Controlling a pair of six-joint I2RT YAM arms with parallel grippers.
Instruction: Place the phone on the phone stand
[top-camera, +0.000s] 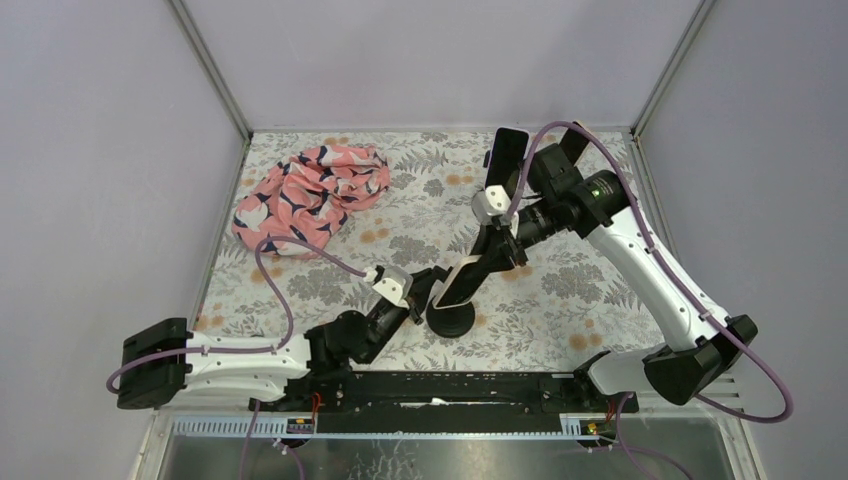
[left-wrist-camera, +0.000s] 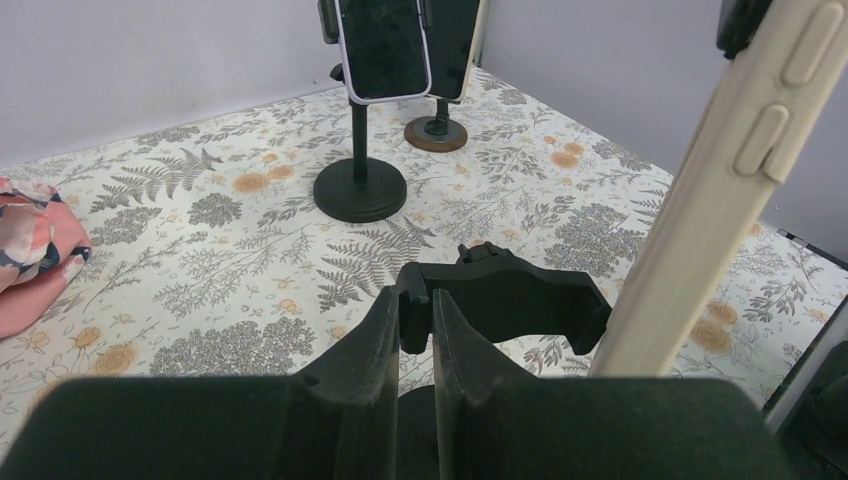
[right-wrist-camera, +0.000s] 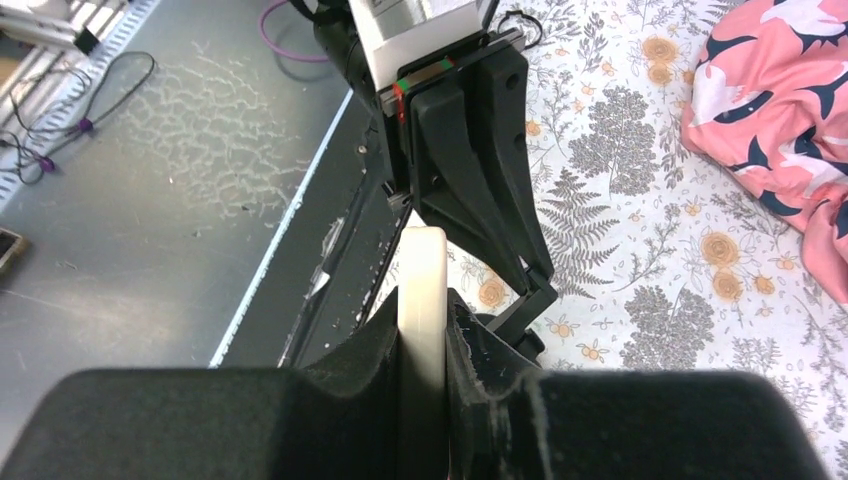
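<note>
A phone (top-camera: 459, 287) in a cream case, seen edge-on in the left wrist view (left-wrist-camera: 715, 230), is held upright-tilted by my right gripper (top-camera: 498, 255), which is shut on it. It hangs over the black phone stand (top-camera: 450, 320), close beside the stand's holder (left-wrist-camera: 520, 300). My left gripper (top-camera: 433, 280) is at the stand's left, part open around the end of the holder's bracket (left-wrist-camera: 414, 310). In the right wrist view the phone's edge (right-wrist-camera: 422, 290) rises between my right fingers.
Two other stands holding phones (left-wrist-camera: 385, 45) are at the back right. A pink patterned cloth (top-camera: 310, 195) lies at the back left. The middle of the table is clear.
</note>
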